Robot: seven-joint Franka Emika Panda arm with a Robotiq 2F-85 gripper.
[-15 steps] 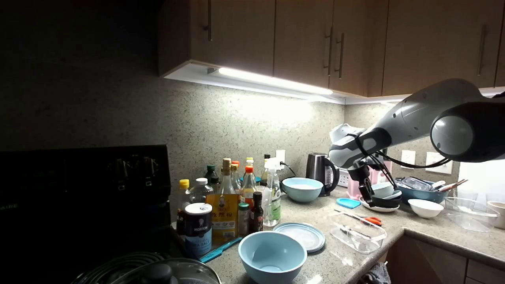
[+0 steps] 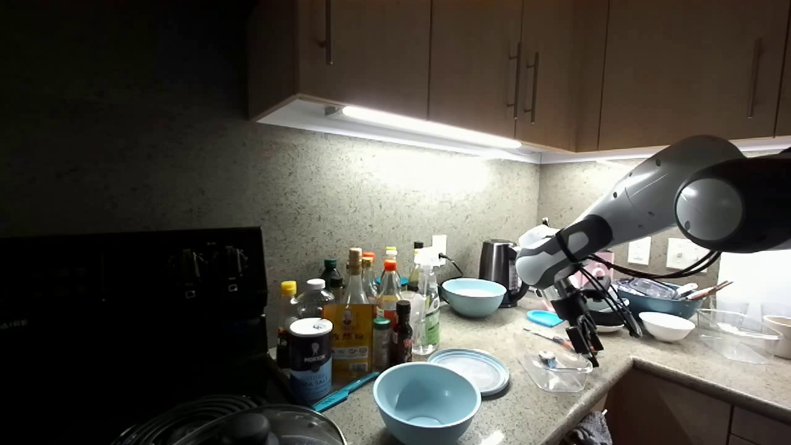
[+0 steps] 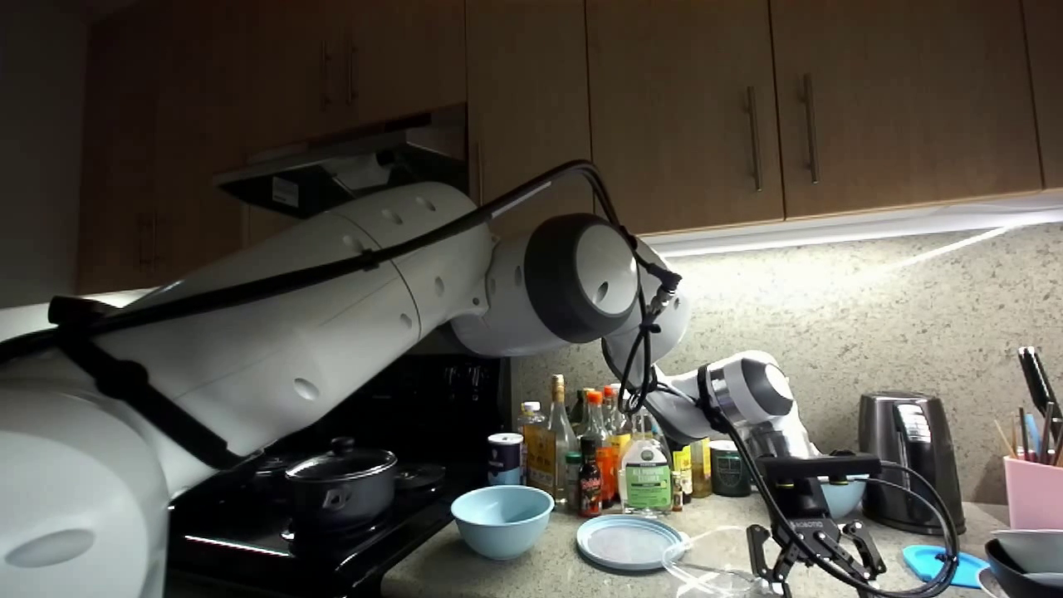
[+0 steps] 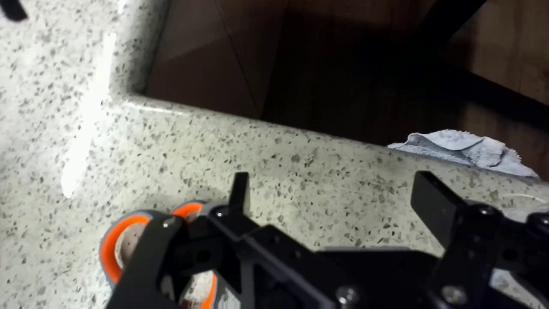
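Observation:
My gripper [image 2: 586, 355] is low over the counter, by the right end of a clear rectangular container [image 2: 556, 379]. In the wrist view the gripper is open, its two black fingers wide apart with only speckled counter showing between them. Orange-and-grey scissors handles [image 4: 109, 252] lie beside and partly under the left finger. A small item [image 2: 547, 358], too small to identify, shows at the container. From the other exterior side, the container [image 3: 709, 560] is left of the gripper [image 3: 823, 583], whose fingertips are near the bottom edge of the picture.
A light-blue plate [image 2: 474, 371] and bowl [image 2: 426, 404] stand left of the container, with several bottles behind. White bowl [image 2: 665, 326] and blue basin [image 2: 660, 298] are at the right. The counter edge [image 4: 288, 134] is close, with a cloth [image 4: 463, 149] beyond it.
My gripper has come down and slightly right in exterior view 1, nearer the counter and the container's right end. It now covers much of the scissors' orange handles. The container's outline looks different.

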